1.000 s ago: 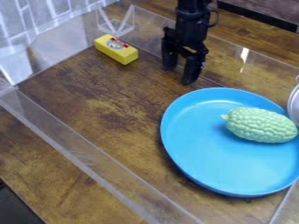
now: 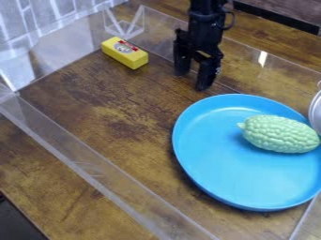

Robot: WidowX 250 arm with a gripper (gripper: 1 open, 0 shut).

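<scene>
The black gripper (image 2: 194,69) is low over the wooden floor of a clear-walled tray at the back middle; its fingers are open. Left of it, apart, lies a yellow box (image 2: 123,53) with a label. In front of it and to the right, a pale green corn-like object (image 2: 279,133) lies on a blue plate (image 2: 220,178).
The tray's clear wall (image 2: 94,186) runs along the left and front, with another along the back. A silvery object (image 2: 313,110) is cut off at the right edge. The wooden floor (image 2: 100,112) is bare at the middle left.
</scene>
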